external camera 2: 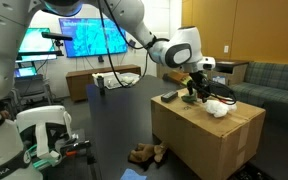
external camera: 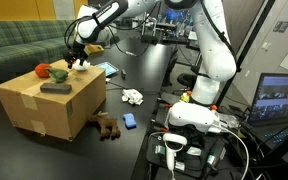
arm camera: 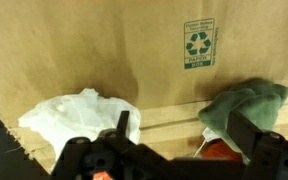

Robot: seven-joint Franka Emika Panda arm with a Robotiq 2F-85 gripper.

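My gripper stands open low over the cardboard box (external camera: 49, 118), its black fingers wide apart in the wrist view with nothing held between them. A crumpled white cloth (arm camera: 74, 122) lies by the left finger, which overlaps its edge from this angle; I cannot tell whether they touch. Near the right finger sits a dark green cloth-like thing (arm camera: 252, 104), with something red-orange (arm camera: 219, 150) partly hidden below it. In exterior view 2 the white cloth (external camera 2: 220, 107) rests on the box top near its right side.
A dark block (external camera: 56, 88) lies at the box top's near edge. On the dark tabletop are a brown object (external camera: 109, 128), a blue object (external camera: 130, 121) and a white crumpled piece (external camera: 132, 97). Open floor surrounds the box's front.
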